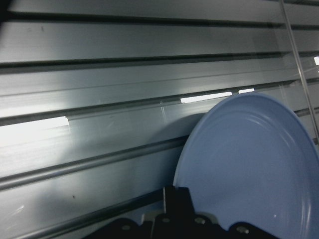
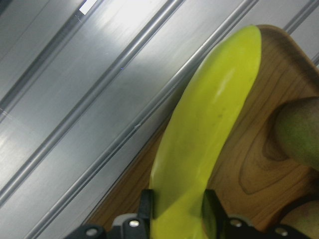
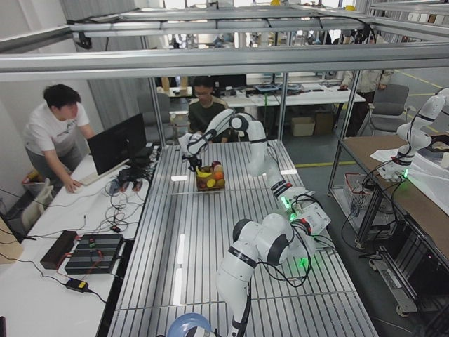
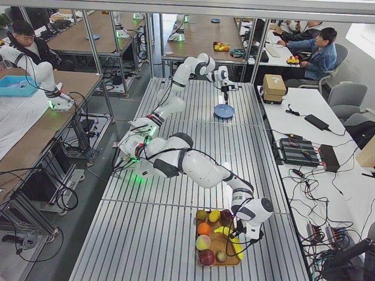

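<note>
A wooden tray (image 4: 220, 261) of fruit holds apples, an orange, a lemon and others. In the right wrist view a yellow banana (image 2: 209, 114) lies along the tray's side between the fingers of my right gripper, both touching it; the same gripper (image 3: 194, 164) is at the tray in the camera left view. A blue plate (image 1: 249, 164) rests on the slatted table at the other end, with my left gripper at its rim; its fingertips look close together, and whether they grip the rim is unclear.
The slatted metal table (image 3: 196, 246) is clear between plate and tray. Both arm bases stand along one side. A white side desk (image 3: 42, 302) with cables, boxes and a monitor runs along the other side, where people sit or stand.
</note>
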